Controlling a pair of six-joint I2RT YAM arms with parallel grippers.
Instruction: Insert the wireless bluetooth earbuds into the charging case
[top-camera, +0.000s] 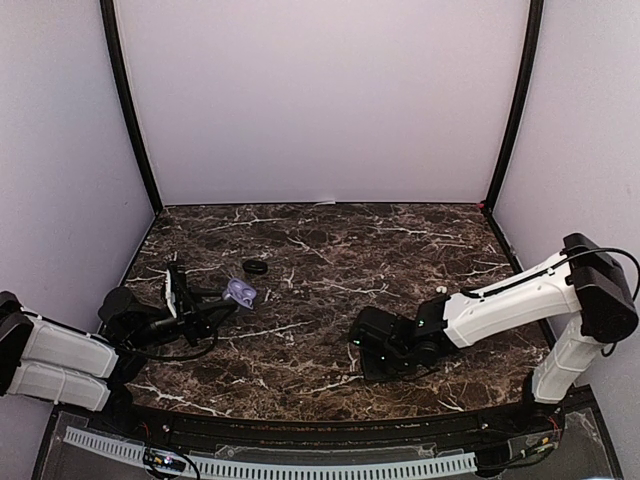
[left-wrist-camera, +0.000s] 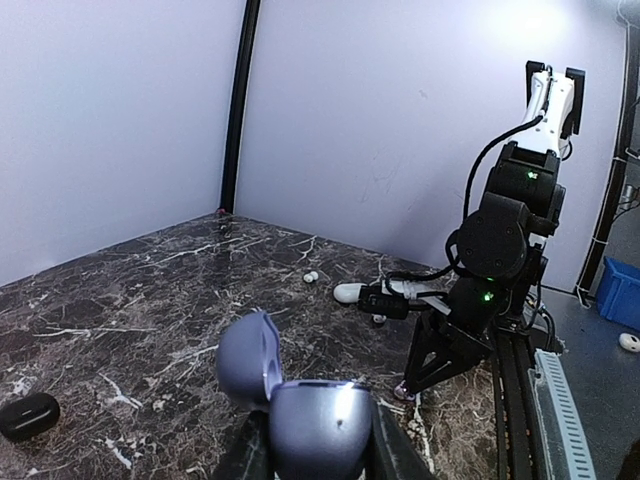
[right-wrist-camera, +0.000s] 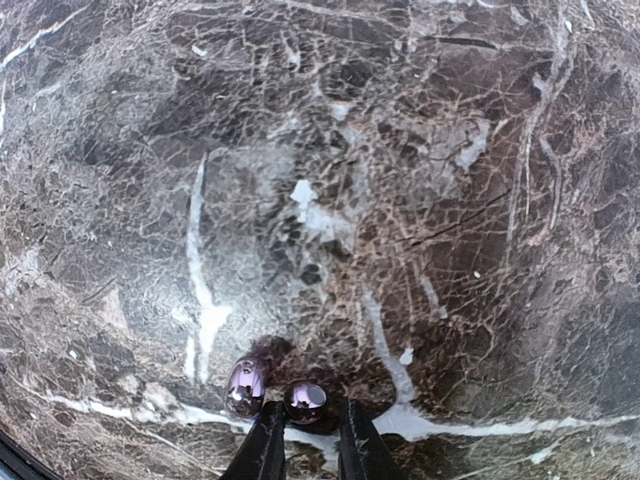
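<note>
A shiny lilac charging case (top-camera: 241, 292) is held above the table at the left. My left gripper (top-camera: 222, 302) is shut on it; in the left wrist view its raised lid (left-wrist-camera: 248, 358) stands to the left of the rounded body (left-wrist-camera: 320, 430). In the right wrist view, one part of a purple earbud (right-wrist-camera: 305, 396) is at the gap between the tips of my right gripper, which is part open. Whether the fingers touch it I cannot tell. Just left of them lies the other part of the same purple earbud (right-wrist-camera: 245, 386). The arm hides most of that spot in the top view.
A black oval case (top-camera: 255, 267) rests on the table beyond the lilac one. Small white earbuds (left-wrist-camera: 310, 276) and a white rounded case (left-wrist-camera: 348, 292) lie farther off, near the right arm. The marble table's middle (top-camera: 310, 270) is clear.
</note>
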